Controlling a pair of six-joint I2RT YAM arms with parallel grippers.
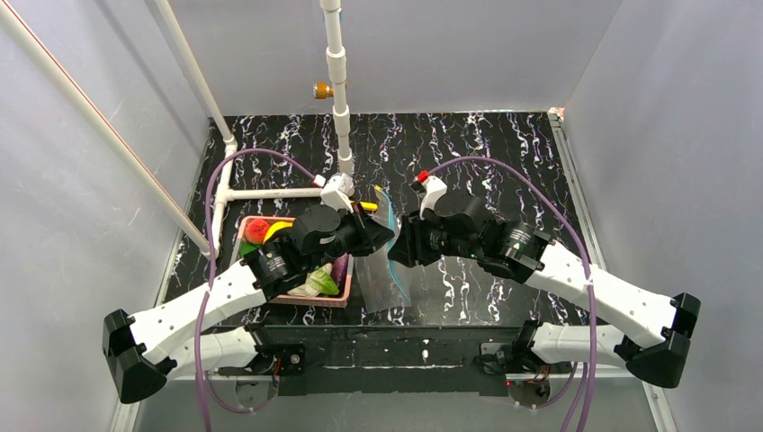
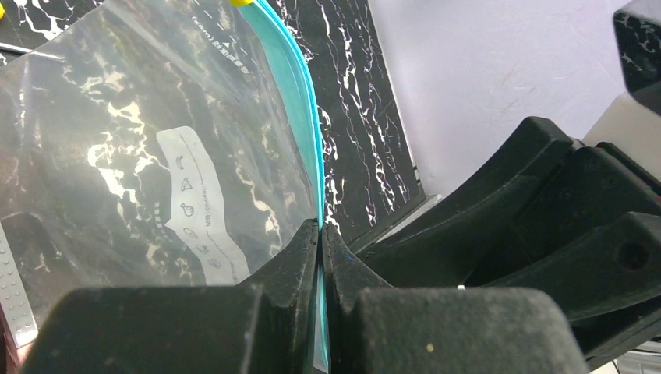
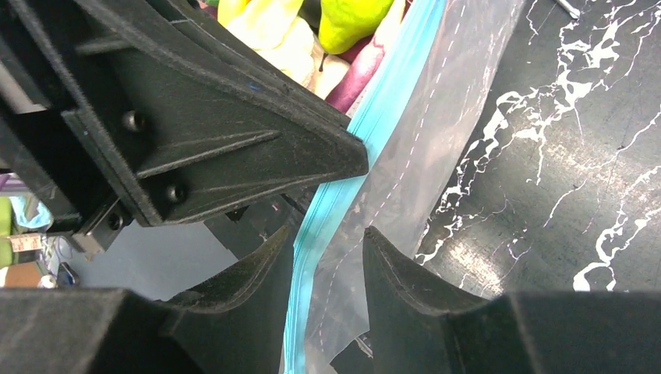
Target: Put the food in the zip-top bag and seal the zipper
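Observation:
A clear zip top bag (image 2: 101, 179) with a blue zipper (image 2: 300, 101) hangs between the grippers. My left gripper is shut on the zipper strip, pinching it at the fingertips. My right gripper stands part open below that point, the zipper (image 3: 308, 249) and bag edge lying between or just beyond its fingertips. In the top view, the pink basket (image 1: 319, 301) of toy food sits left of the bag, partly under my left arm; red, yellow, green and purple pieces show.
White pipes (image 1: 270, 193) frame the back left of the marble table, with a vertical pipe at the back centre. The table's right part (image 1: 486, 153) is clear. Grey walls surround the sides and back.

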